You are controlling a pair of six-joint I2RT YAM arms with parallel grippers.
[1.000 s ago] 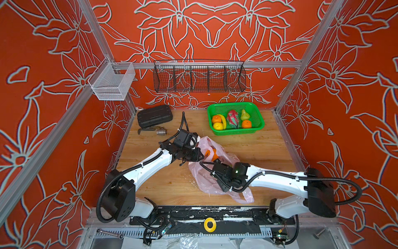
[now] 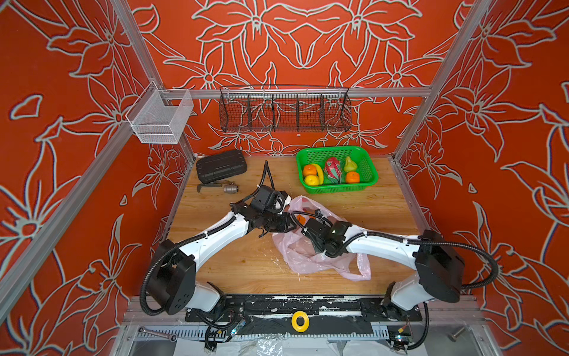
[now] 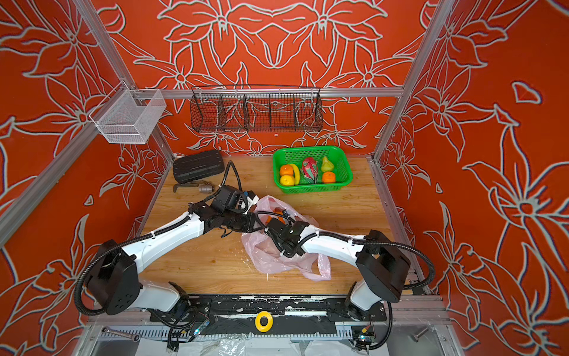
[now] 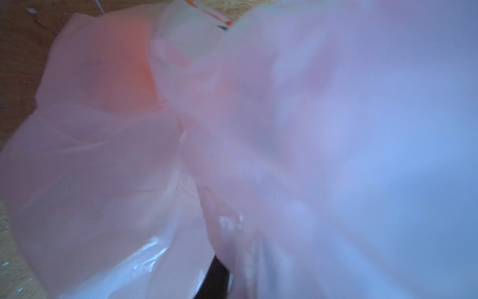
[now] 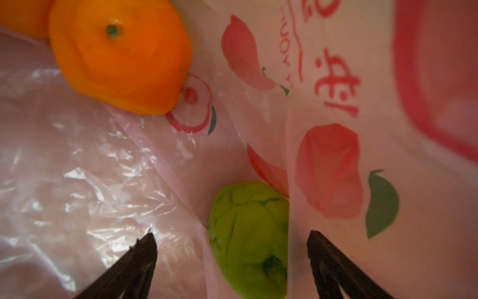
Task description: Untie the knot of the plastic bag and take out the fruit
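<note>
A pink plastic bag (image 2: 290,252) lies spread on the table, its mouth open. My left gripper (image 2: 289,222) is shut on the bag's left edge; in the left wrist view, film of the bag (image 4: 124,164) covers nearly everything, including most of the fingers. Inside the bag, the right wrist view shows an orange (image 5: 122,54) at upper left, part of a second one (image 5: 22,17) beyond it, and a green fruit (image 5: 249,234) partly behind a fold. My right gripper is open inside the bag, fingers on either side of the green fruit, nothing visibly clamped.
Behind the bag, a green basket (image 2: 337,188) holds several fruits, among them a banana, a pear and a dragon fruit. A black case (image 2: 221,166) and a metal tool (image 2: 228,188) lie at the back left. Table at the front left is clear.
My right arm has swung toward the back over the bag, now covering much of the oranges. The bag's right part has spread out to the right. The left gripper has shifted slightly right.
</note>
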